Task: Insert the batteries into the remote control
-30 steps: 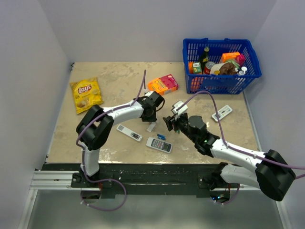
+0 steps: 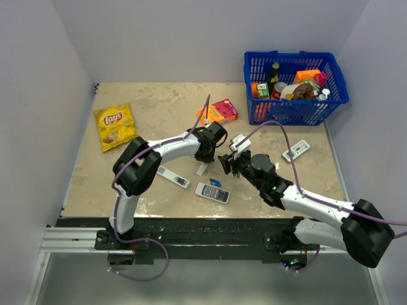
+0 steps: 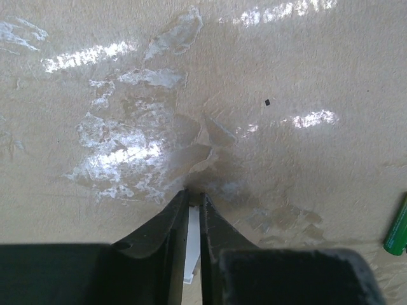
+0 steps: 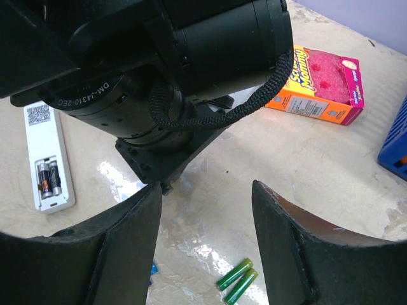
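A white remote (image 2: pixel 173 177) lies left of centre; in the right wrist view its compartment (image 4: pixel 49 181) is uncovered with two dark batteries (image 4: pixel 44 178) side by side inside. A small white cover (image 2: pixel 201 169) rests on the table at my left gripper. That gripper points down, its fingertips a narrow gap apart, and part of the cover (image 3: pixel 191 244) shows in the gap. I see no grip on it. My right gripper is open and empty, above the table near two green batteries (image 4: pixel 234 281).
Near the front lie a grey remote (image 2: pixel 212 193) and blue batteries (image 2: pixel 215 182). Another white remote (image 2: pixel 296 150) is at the right. Behind are a chip bag (image 2: pixel 115 126), an orange-pink box (image 2: pixel 218 112) and a blue basket (image 2: pixel 296 111). The left front table is clear.
My left arm has swung to the right, bringing its gripper from the cover's upper left to its upper right end. The right arm and the objects look unmoved.
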